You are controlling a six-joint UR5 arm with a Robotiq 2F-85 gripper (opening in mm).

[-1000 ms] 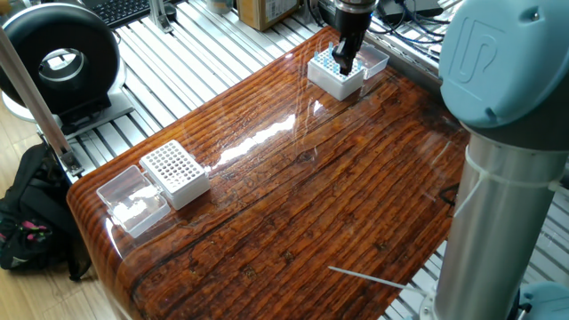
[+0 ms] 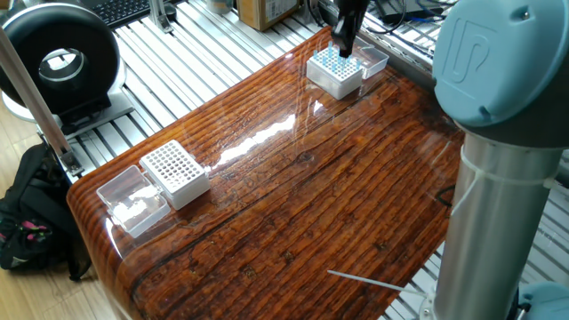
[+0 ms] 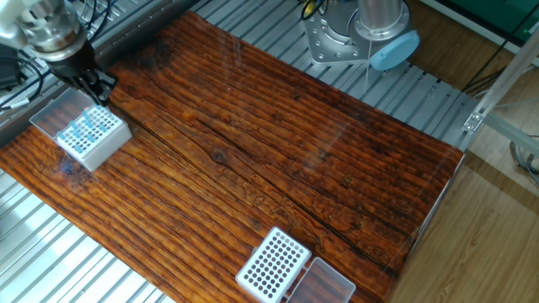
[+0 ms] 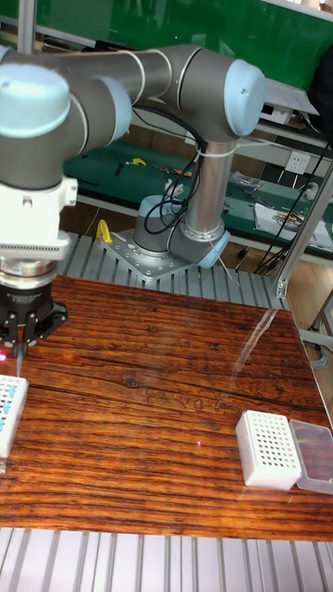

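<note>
A white rack (image 2: 334,82) holding several blue pipette tips stands at the table's far end; its clear lid (image 3: 61,113) lies open beside it. Close above this rack is my black gripper (image 4: 21,341), pointing down. A thin, pale bluish tip (image 4: 20,362) hangs from between its fingers, which look shut on it. In the second exterior view the gripper (image 3: 101,94) is over the rack's corner, its fingertips hard to make out. A second white rack (image 2: 176,175), at the opposite end of the table, shows rows of empty-looking holes. Its clear lid (image 2: 134,203) is folded open.
Between the two racks the brown wooden table (image 3: 244,151) is bare. The arm's base (image 3: 354,34) stands beyond one long edge. Dark cables (image 4: 187,178) hang by the arm, and a thin pale rod (image 2: 373,282) sticks out near the base.
Over the last second my gripper has risen a little above the tip rack. Both racks have stayed in place.
</note>
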